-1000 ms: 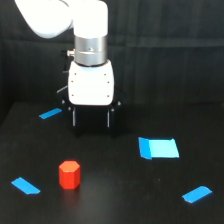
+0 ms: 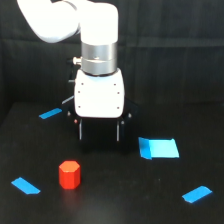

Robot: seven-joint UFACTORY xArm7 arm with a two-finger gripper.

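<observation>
A red block (image 2: 69,175), hexagonal in outline, rests on the black surface at the front left. My gripper (image 2: 99,132) hangs from the white arm above the middle of the surface, behind the block and a little to its right. Two thin dark fingers point down, spread apart, and nothing shows between them. The block and the gripper do not touch. The fingertips are dark against the black background, so their height is hard to judge.
A light-blue square (image 2: 163,148) with a darker blue strip (image 2: 145,148) along its left side lies right of the gripper. Blue tape pieces lie at front left (image 2: 25,186), front right (image 2: 196,194) and back left (image 2: 50,113). The front middle is bare.
The arm and gripper have shifted a little to the right and lower in the view. Its fingers remain apart. The red block and the blue pieces have stayed where they were.
</observation>
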